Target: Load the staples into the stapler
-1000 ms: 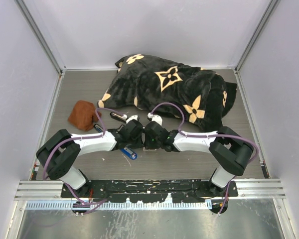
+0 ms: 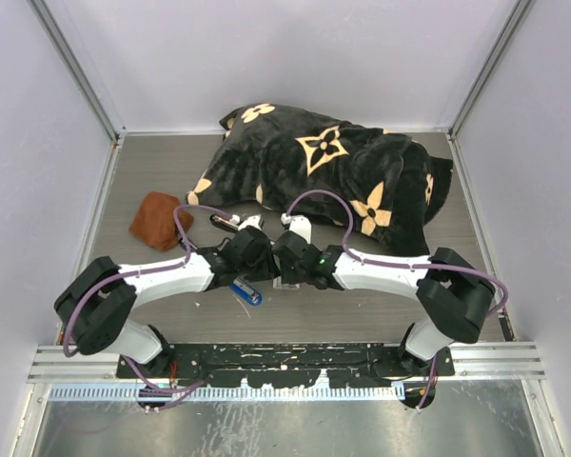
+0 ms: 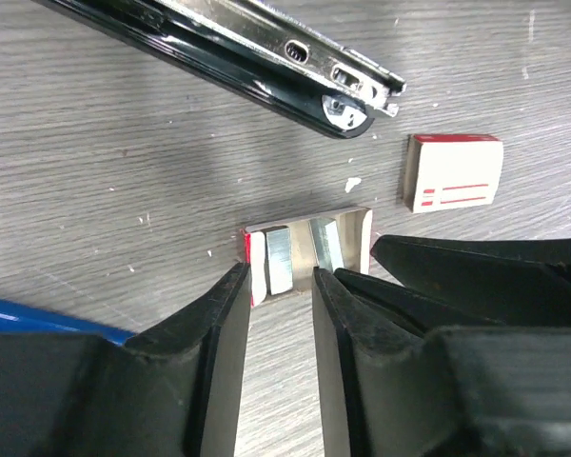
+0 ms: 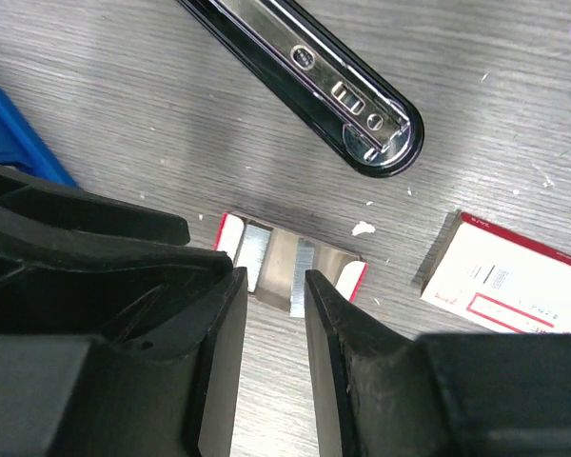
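A small open tray (image 3: 303,255) of card lies on the table with one staple strip (image 3: 279,260) near its left end and another staple strip (image 4: 303,271) toward its right. My left gripper is part open, its tips over the tray's near side. From the other side, my right gripper reaches the same tray, also part open. Neither shows a staple strip clamped between its fingers; contact with the tray is hard to judge. Beyond the tray lies the black stapler (image 4: 324,90), its metal channel facing up.
A white and red staple box (image 4: 509,276) rests to the tray's right. The blue object (image 2: 246,291) lies to its left. Farther off are a brown cloth (image 2: 160,221) and a dark patterned blanket (image 2: 314,171). Bare table lies at the front right.
Both arms' elbows have swung outward, the left one more clearly. The two grippers remain close together over the tray, with only small shifts.
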